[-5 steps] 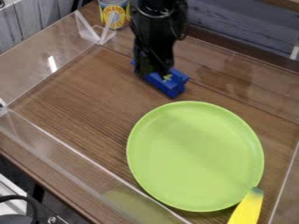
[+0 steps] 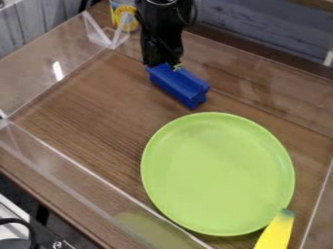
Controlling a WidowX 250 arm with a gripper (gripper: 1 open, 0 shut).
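The black gripper (image 2: 163,58) hangs at the top centre, low over the upper-left end of a blue block (image 2: 181,88), a rectangular piece lying tilted diagonally on the wooden surface. Its fingertips are dark and partly overlap the block's end, so I cannot clearly see whether anything is between them; it looks shut. A large green plate (image 2: 216,173) fills the lower right of the wooden surface.
A yellow object (image 2: 276,232) lies at the plate's lower right edge. A patterned can (image 2: 123,16) stands at the back left. Clear plastic walls edge the left side. The wood left of the plate is bare.
The gripper has moved up and back from over the middle of the blue block toward its far end, uncovering more of it. The block stays about where it was.
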